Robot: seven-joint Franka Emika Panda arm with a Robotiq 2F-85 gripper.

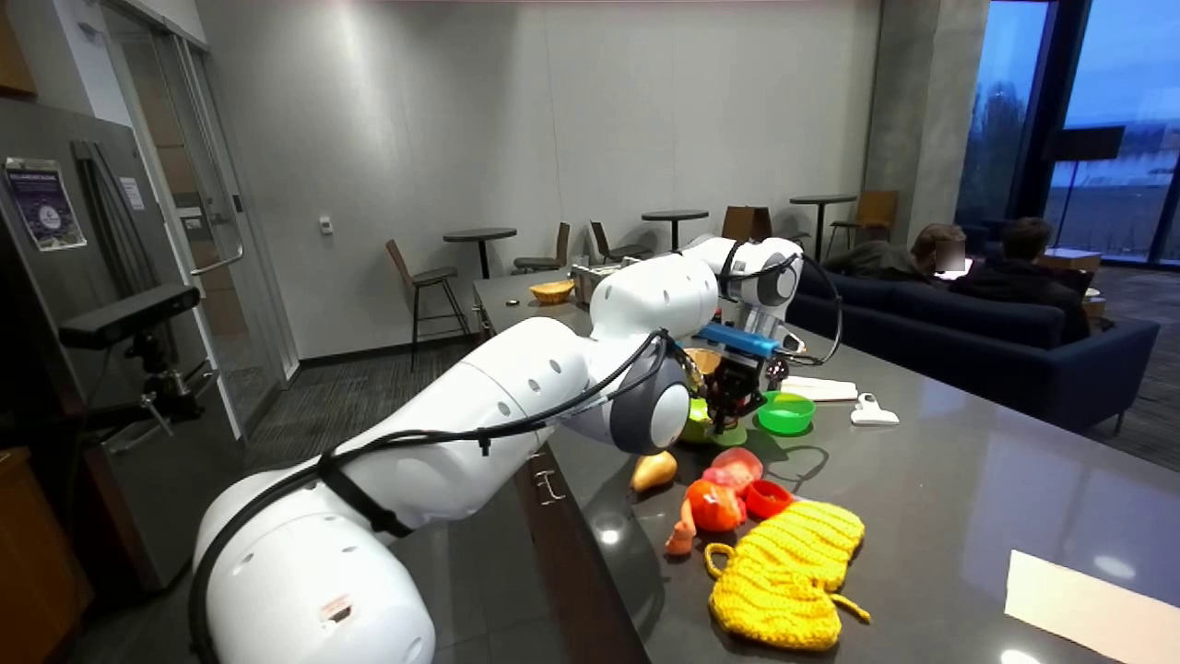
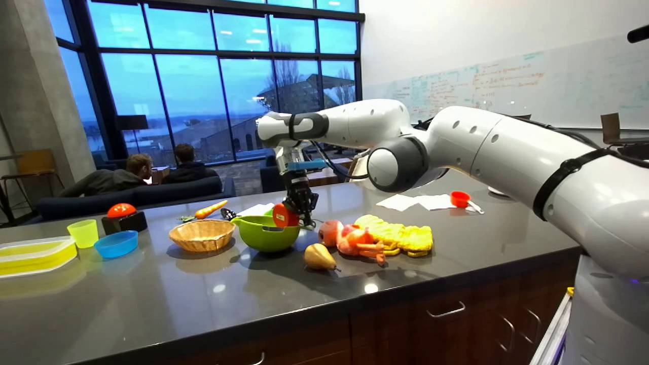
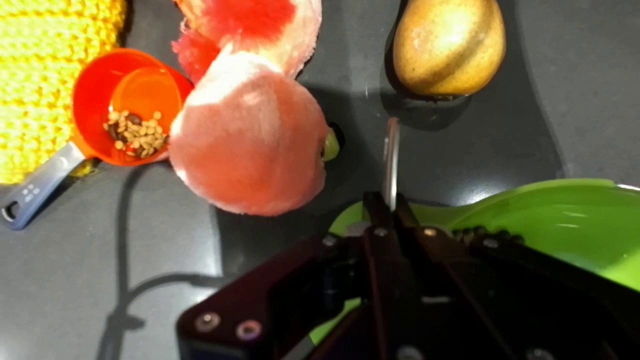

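My gripper is shut on a thin grey handle (image 3: 391, 159), seen edge-on in the wrist view. In exterior view 2 a red round cup (image 2: 280, 215) shows beside the gripper (image 2: 304, 216), over the large green bowl (image 2: 264, 237). It looks like a scoop on that handle, tilted on its side; the wrist view hides it behind my fingers. Several dark beans (image 3: 487, 234) lie in the green bowl (image 3: 570, 207). To the left, another red measuring cup (image 3: 132, 108) stands on the counter with small beans in it.
A plush peach (image 3: 252, 144) and a yellow pear (image 3: 450, 45) lie close to the bowl. Yellow knitwork (image 1: 785, 575) sits farther along the counter. A small green bowl (image 1: 785, 414) and a wicker basket (image 2: 202, 235) stand nearby. The front of the counter is largely clear.
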